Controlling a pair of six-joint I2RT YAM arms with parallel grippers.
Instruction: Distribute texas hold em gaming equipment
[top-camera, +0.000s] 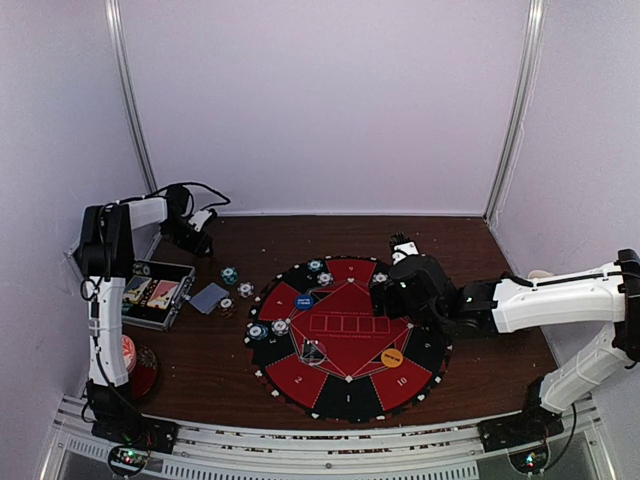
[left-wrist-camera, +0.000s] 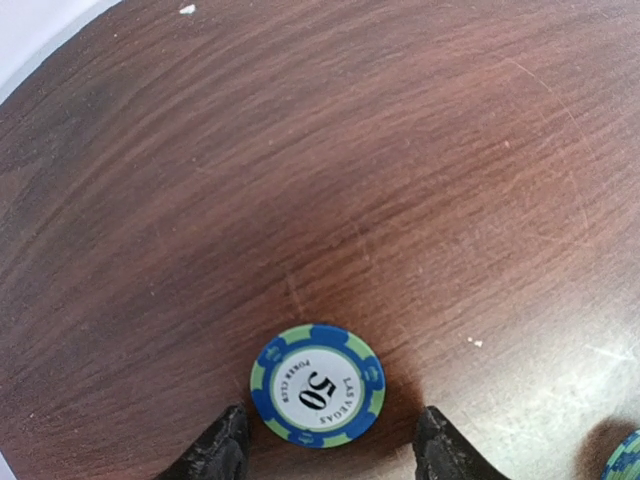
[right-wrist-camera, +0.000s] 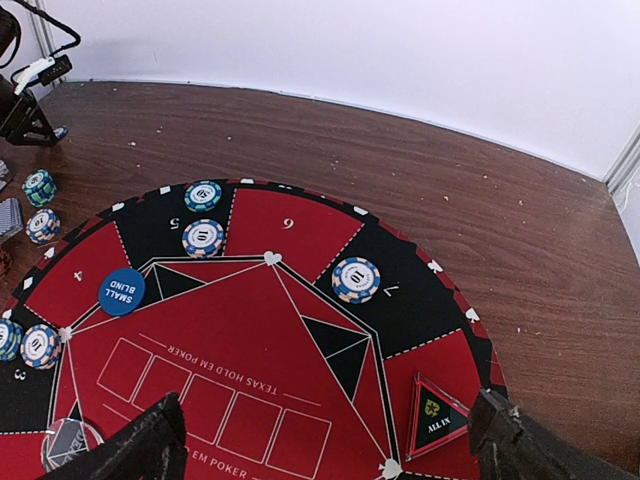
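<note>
In the left wrist view a blue-and-green 50 chip (left-wrist-camera: 317, 386) lies flat on the dark table. My left gripper is part open, its fingertips either side of the chip's near edge with gaps between. My right gripper stands wide open over the round poker mat (right-wrist-camera: 320, 430), empty. On the mat, a 50 chip (right-wrist-camera: 203, 195) and a 10 chip (right-wrist-camera: 204, 238) lie at seat 5, and another 10 chip (right-wrist-camera: 356, 280) at seat 7. The blue small blind disc (right-wrist-camera: 122, 292) and the ALL IN triangle (right-wrist-camera: 435, 411) are also there.
Chip stacks (top-camera: 229, 275) and a card deck (top-camera: 209, 297) stand left of the mat, beside an open case (top-camera: 155, 294). An orange disc (top-camera: 392, 357) lies on the mat. Bare table (top-camera: 300, 235) runs along the back.
</note>
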